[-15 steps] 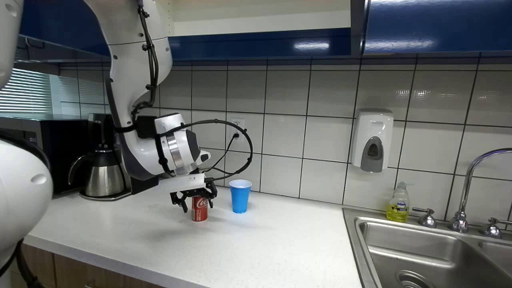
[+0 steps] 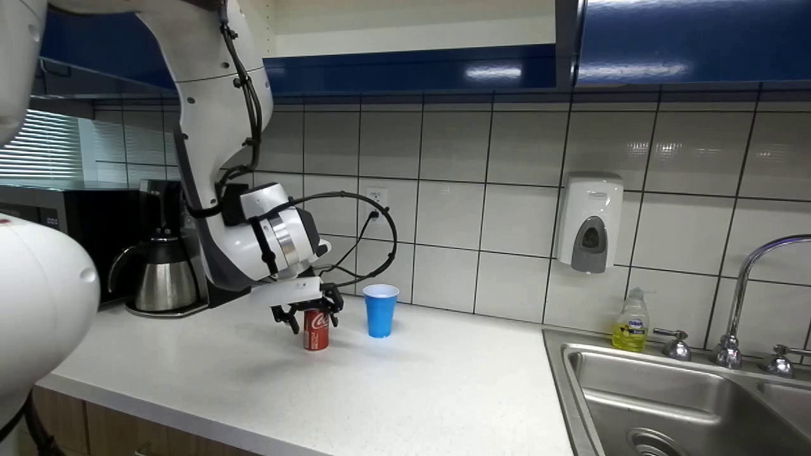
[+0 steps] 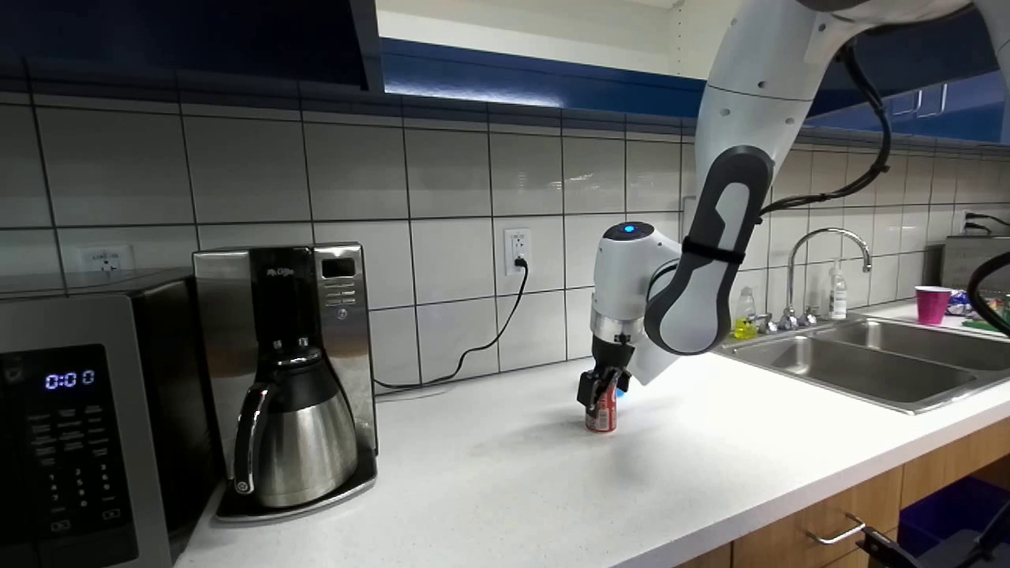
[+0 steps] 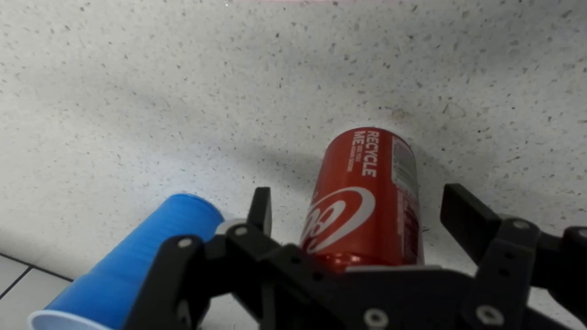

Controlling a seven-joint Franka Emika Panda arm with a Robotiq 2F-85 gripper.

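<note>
A red Coca-Cola can [image 2: 316,332] stands upright on the white counter. Above and around its top, my gripper [image 2: 312,318] is open. In the wrist view the can [image 4: 366,203] lies between the two spread fingers, with a gap of bare counter on either side; the gripper's body hides the can's top end. Beside it, a blue plastic cup [image 2: 381,311] stands upright toward the tiled wall, outside the fingers. The wrist view shows this cup [image 4: 148,253] at lower left, partly behind one finger [image 4: 261,211].
A coffee maker [image 3: 284,369] and a microwave [image 3: 66,416] occupy the counter's left end. To the right are a steel sink [image 2: 646,380] and a dish soap bottle [image 2: 632,323]. Between cup and sink the counter [image 2: 456,372] is clear.
The arm has shifted slightly in exterior view 1. The can and cup have stayed put, and the gripper remains open.
</note>
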